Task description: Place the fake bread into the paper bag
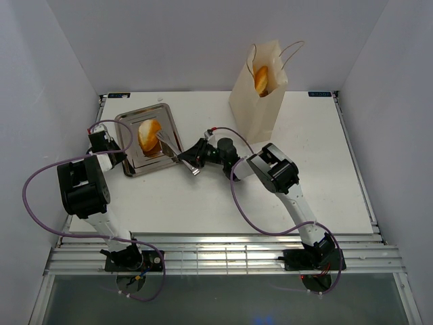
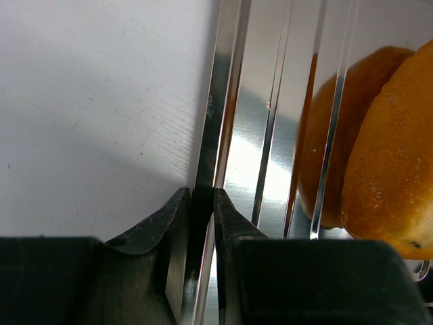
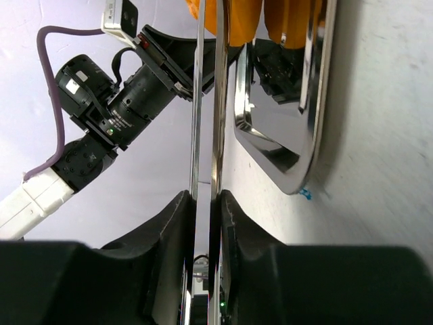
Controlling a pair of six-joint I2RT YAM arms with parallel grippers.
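Observation:
A golden bread roll [image 1: 148, 135] rests on the silver metal tray [image 1: 140, 114] at the back left. My left gripper [image 1: 123, 150] is shut on the tray's left rim, and the left wrist view shows that edge [image 2: 222, 101] between its fingers. Metal tongs [image 1: 168, 143] run from my right gripper [image 1: 184, 160], which is shut on them, towards the bread's right side. In the right wrist view both tong arms [image 3: 220, 101] pass in front of the orange bread [image 3: 243, 20]. Whether they clasp it, I cannot tell. The open paper bag [image 1: 249, 105] stands upright at the back right.
Another bread [image 1: 261, 80] lies inside the bag, whose two string handles [image 1: 292, 49] stick up. White table surface [image 1: 311, 176] is clear on the right and along the front. A grey wall stands close beside the left arm.

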